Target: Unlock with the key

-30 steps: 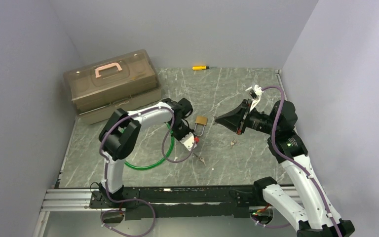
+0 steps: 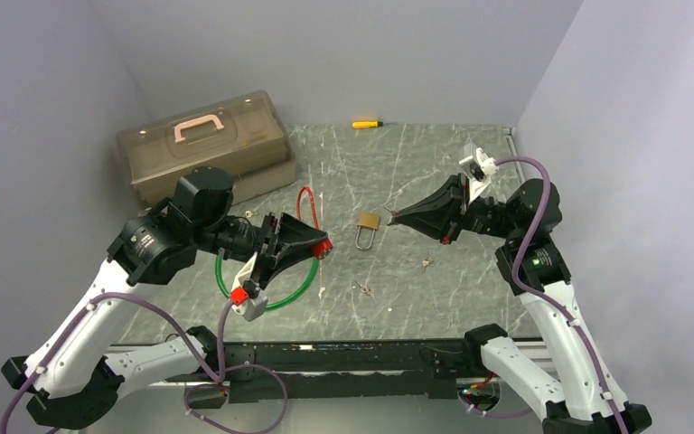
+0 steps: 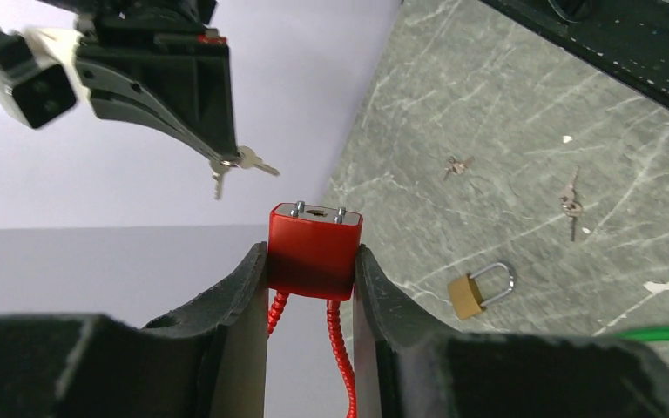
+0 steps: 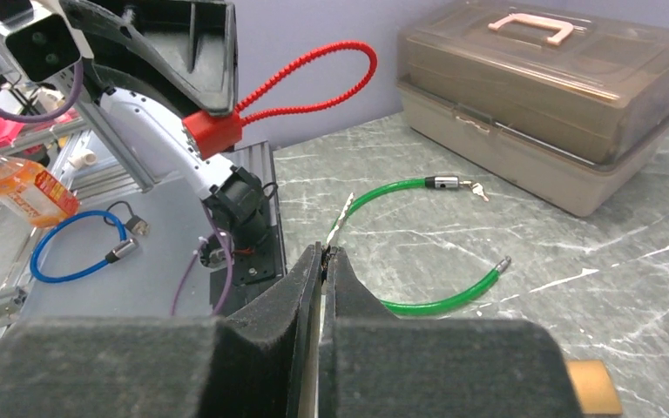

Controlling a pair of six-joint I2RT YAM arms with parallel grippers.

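A red lock (image 3: 312,239) with a red cable loop is between the fingers of my left gripper, its keyhole end facing the front; the gripper is holding it. In the top view this lock (image 2: 323,246) is raised left of the brass padlock (image 2: 368,223). My right gripper (image 2: 395,217) is shut on a key (image 4: 341,214), pointing toward the left arm. The left wrist view shows keys (image 3: 248,159) at that gripper's tips, above and beyond the red lock, apart from it. A green cable lock (image 4: 435,305) lies on the table.
A brown toolbox (image 2: 208,145) is at the back left and a yellow screwdriver (image 2: 367,124) at the back. Loose keys lie on the grey table (image 2: 425,307). Walls bound the back and sides.
My left gripper has risen from low over the middle of the table, bringing the red lock up and leftward. The right gripper has moved only slightly.
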